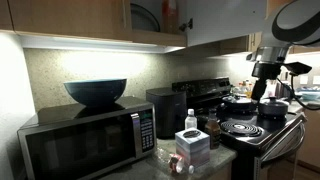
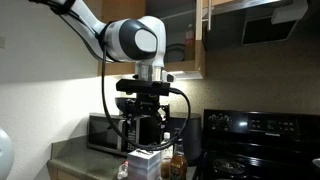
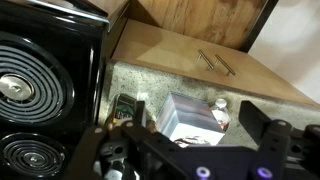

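My gripper [image 1: 264, 82] hangs over the stove side in the first exterior view, its fingers pointing down. From the wrist, the gripper stands open, its dark fingers set wide apart and nothing held between them. Ahead of it on the counter are a whitish box [image 3: 192, 120], a clear bottle with a white cap [image 3: 221, 112] and a dark bottle [image 3: 122, 108]. The same box [image 1: 193, 148] sits in front of the bottles, clear of the gripper. In the second exterior view the arm covers part of the counter, and the fingertips are hard to make out.
A dark blue bowl [image 1: 96, 92] rests on the microwave [image 1: 90, 140]. The black stove [image 1: 262, 135] has coil burners and a dark pot [image 1: 272, 108]. Overhead, a cabinet door [image 1: 232, 18] stands open. Little free counter shows around the box and bottles.
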